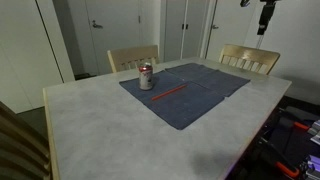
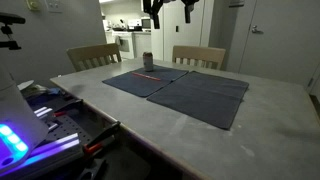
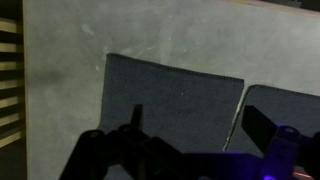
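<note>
My gripper (image 2: 171,19) hangs high above the table, its fingers apart and nothing between them. In the wrist view the gripper looks down over a dark grey cloth (image 3: 175,95), well clear of it. A second dark cloth (image 3: 290,104) lies beside it, a narrow gap between the two. A can (image 1: 146,77) stands upright near the back edge of one cloth in exterior view 1. In front of the can, a thin red stick (image 1: 168,92) lies on the cloth. Exterior view 2 also shows the can (image 2: 147,59) and the red stick (image 2: 146,76).
The pale table (image 1: 90,120) is bare around the cloths, with wide free room on its left in exterior view 1. Wooden chairs (image 2: 93,56) stand along its edges. White doors (image 1: 113,25) are behind.
</note>
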